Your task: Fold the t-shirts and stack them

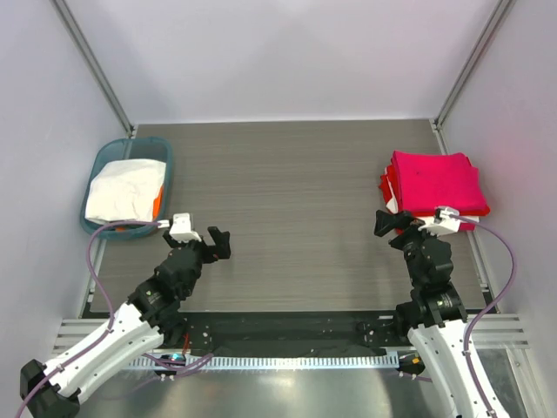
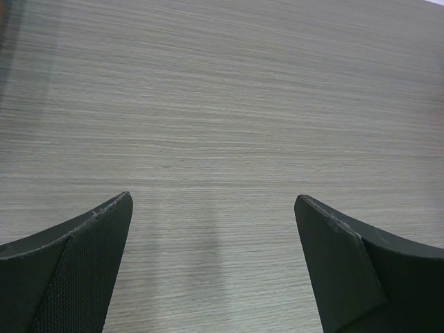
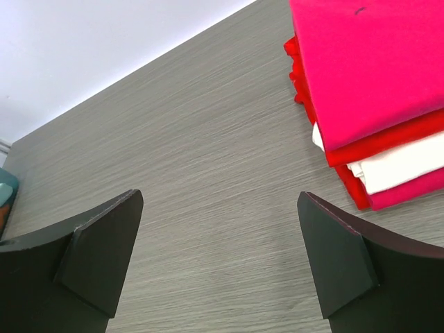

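Observation:
A teal bin (image 1: pixel 91 183) at the left holds white cloth (image 1: pixel 124 187) with orange showing beside it. At the right lies a folded stack of shirts, bright pink on top (image 1: pixel 435 181) (image 3: pixel 368 62), with red (image 3: pixel 388 139), white (image 3: pixel 402 163) and magenta layers below. My left gripper (image 1: pixel 215 239) hangs open over bare table, right of the bin. My right gripper (image 1: pixel 387 222) is open just left and in front of the stack, with nothing between its fingers.
The middle of the grey wooden table (image 1: pixel 278 209) is clear. Pale walls (image 1: pixel 278 61) enclose it at the back and both sides.

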